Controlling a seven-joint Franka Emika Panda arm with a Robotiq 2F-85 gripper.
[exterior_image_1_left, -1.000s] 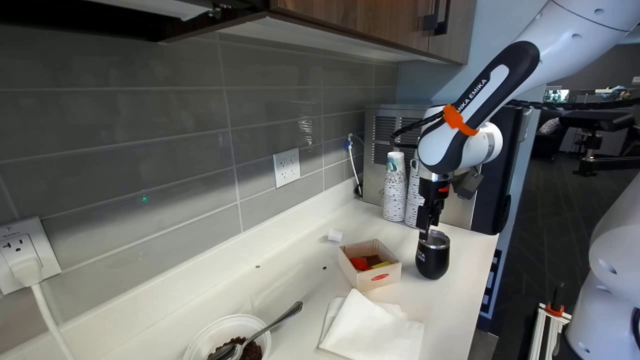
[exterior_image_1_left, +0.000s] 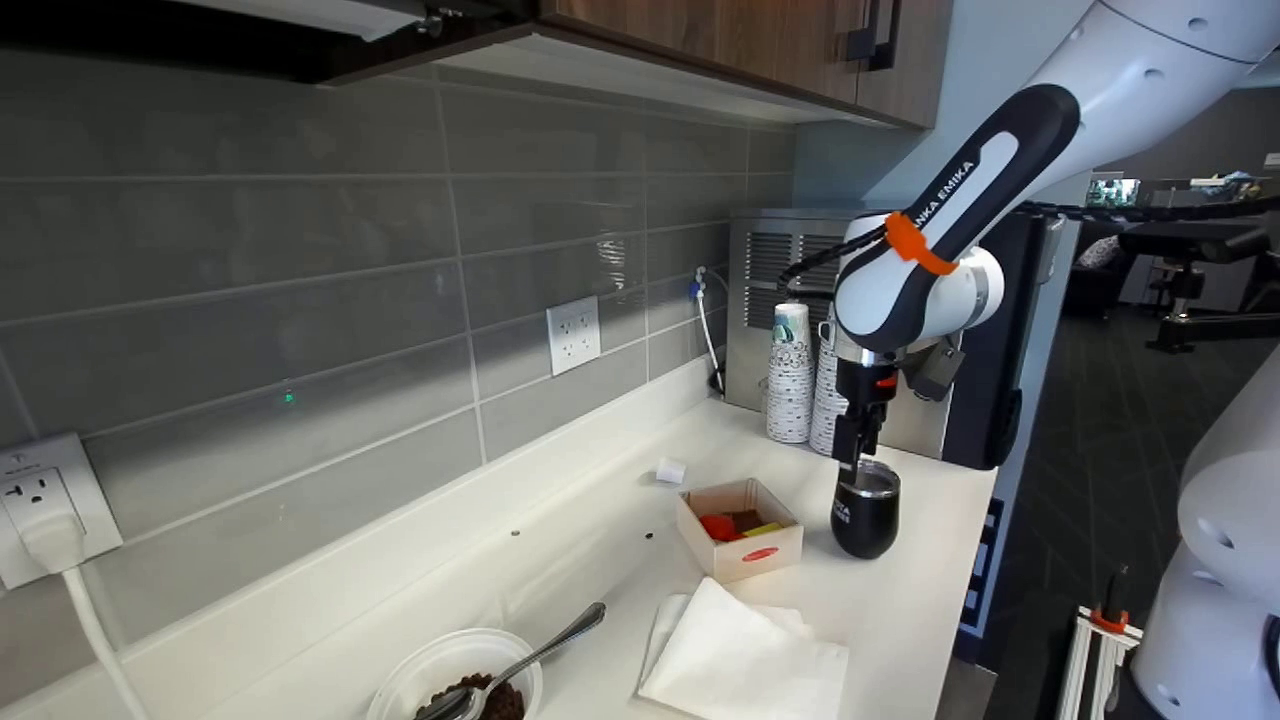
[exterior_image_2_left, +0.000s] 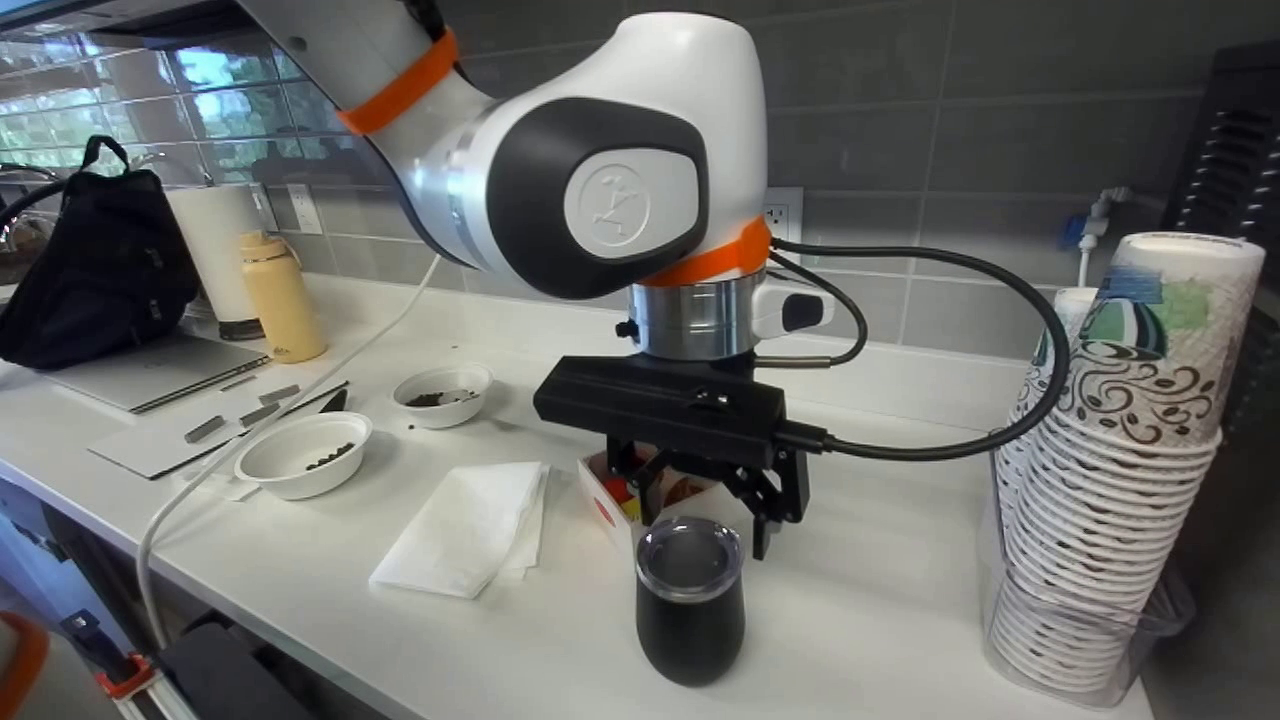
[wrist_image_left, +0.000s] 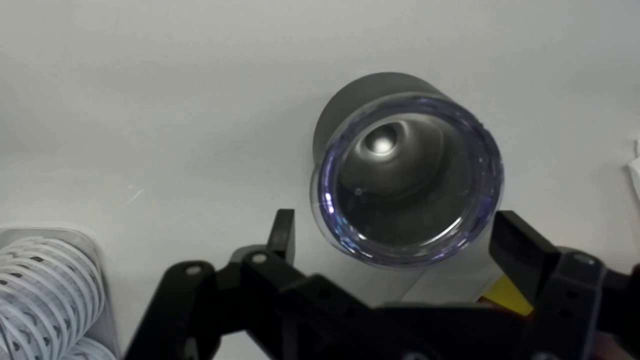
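Note:
A black tumbler with a clear lid stands upright on the counter, seen as a dark cup (exterior_image_1_left: 865, 516) in exterior view 1 and from the front in exterior view 2 as a black tumbler (exterior_image_2_left: 690, 618). Looking down in the wrist view, the tumbler's lid (wrist_image_left: 414, 180) lies just ahead of the fingertips. My gripper is open and holds nothing. Its fingers (wrist_image_left: 520, 255) stand apart, one toward each side of the lid. In exterior view 2 the gripper (exterior_image_2_left: 705, 534) hangs at lid height, at the tumbler's wall side.
A small open box (exterior_image_1_left: 740, 540) with colourful packets sits close beside the tumbler. Folded napkins (exterior_image_1_left: 750, 654) and a bowl with a spoon (exterior_image_1_left: 456, 684) lie farther along the counter. Stacked paper cups (exterior_image_2_left: 1104, 480) rise on the other side. Bare counter surrounds the tumbler's front.
The arm and gripper have barely shifted, with the gripper very slightly lower. The tumbler, box and napkins have stayed in place.

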